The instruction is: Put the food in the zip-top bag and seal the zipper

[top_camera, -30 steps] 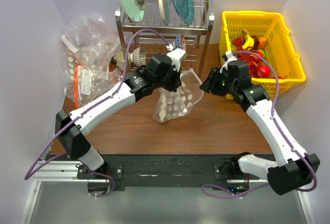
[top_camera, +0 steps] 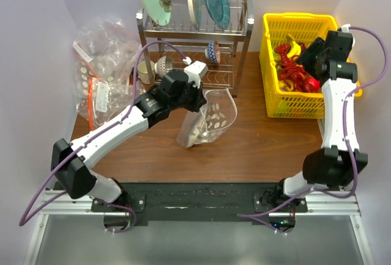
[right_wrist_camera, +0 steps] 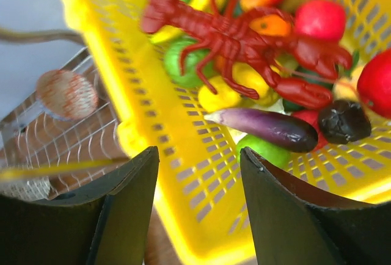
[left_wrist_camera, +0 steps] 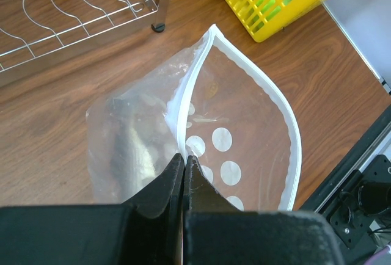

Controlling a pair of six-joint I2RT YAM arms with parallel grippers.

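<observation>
The clear zip top bag [top_camera: 211,121] stands on the wood table with its mouth spread. My left gripper is shut on the bag's zipper edge at its upper left. My right gripper is over the yellow basket [top_camera: 293,103], its fingers apart with nothing between them. Inside the basket lie a red lobster [right_wrist_camera: 238,51], an eggplant [right_wrist_camera: 269,124], a dark round item [right_wrist_camera: 342,121], red fruits [right_wrist_camera: 317,18] and other toy food.
A steel dish rack [top_camera: 241,45] with plates and cups stands at the back. More plastic bags [top_camera: 101,94] lie at the left. The front middle of the table is clear.
The right arm has moved from beside the bag up and rightward over the basket. My left gripper has moved slightly left and down with the bag edge, and the bag's mouth looks wider.
</observation>
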